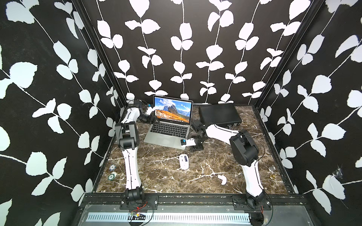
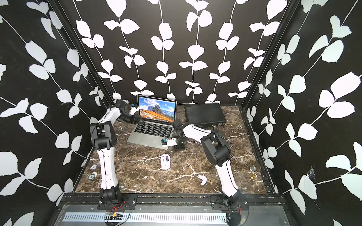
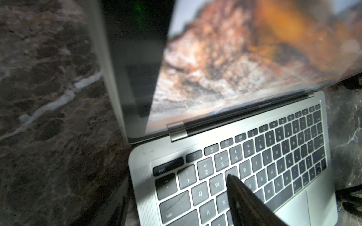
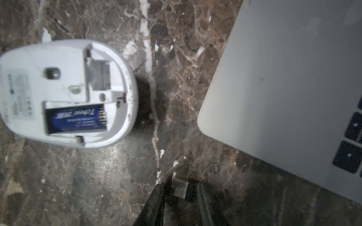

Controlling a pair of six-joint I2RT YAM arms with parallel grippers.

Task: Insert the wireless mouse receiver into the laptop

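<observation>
The laptop [image 1: 168, 132] stands open at the back of the table. Beside its right edge, the small receiver [image 4: 181, 189] shows between the fingertips of my right gripper; the fingers stand open, and touching is hard to judge. My left gripper is partly open at the laptop's left side. One finger is above the keyboard [image 3: 241, 165] and the other is outside the left edge, with nothing seen between them. The white mouse [image 4: 67, 90] lies upside down, its blue battery exposed. The laptop's side ports are not visible.
A black case [image 1: 219, 114] sits at the back right, close to my right arm. A white curved cover [image 1: 222, 179] lies at the front. Small round items [image 1: 112, 175] are at the left edge. The front middle of the table is mostly clear.
</observation>
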